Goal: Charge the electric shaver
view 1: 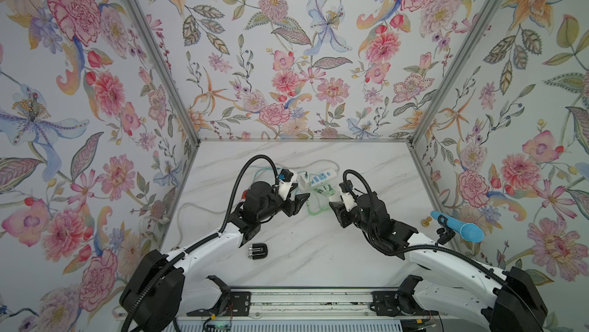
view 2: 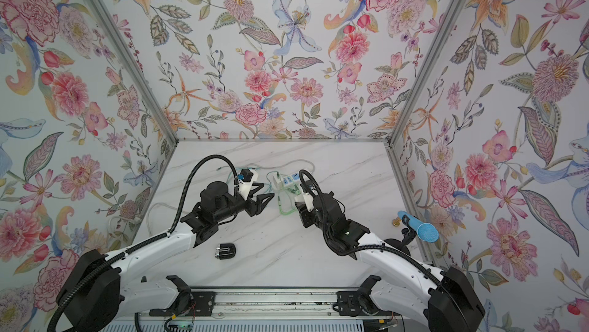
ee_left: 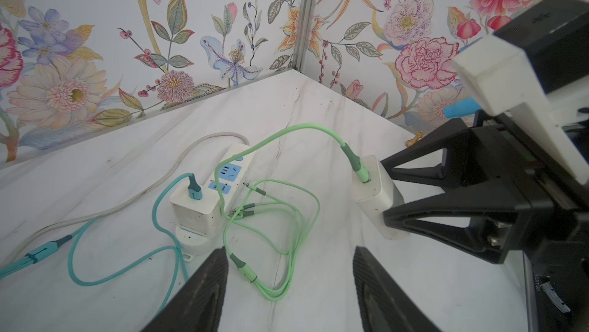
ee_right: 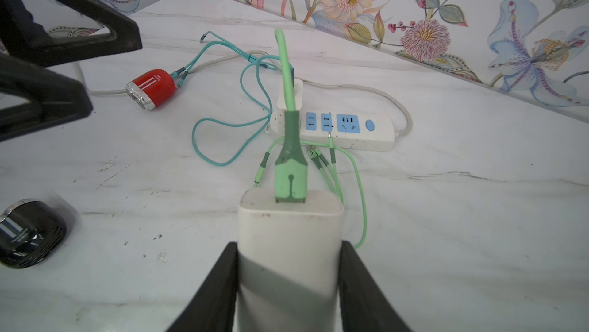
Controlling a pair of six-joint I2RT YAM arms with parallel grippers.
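My right gripper is shut on a white charger block (ee_right: pixel 290 240), with a green cable's plug (ee_right: pixel 290 175) seated in its end. In the left wrist view that charger (ee_left: pixel 375 194) hangs above the table between the black fingers. My left gripper stands part open, facing the cables, with nothing between its fingers. The white power strip (ee_right: pixel 362 132) lies on the table, carrying another white adapter with a teal plug (ee_left: pixel 194 187). Loose ends of the green cable (ee_left: pixel 297 227) lie before it. A black shaver (view 1: pixel 258 250) rests at the front left.
A red device (ee_right: pixel 153 86) on the teal cable (ee_right: pixel 236 124) lies at the back left. At the right edge sits a blue object (view 1: pixel 457 225). The table's front middle is clear.
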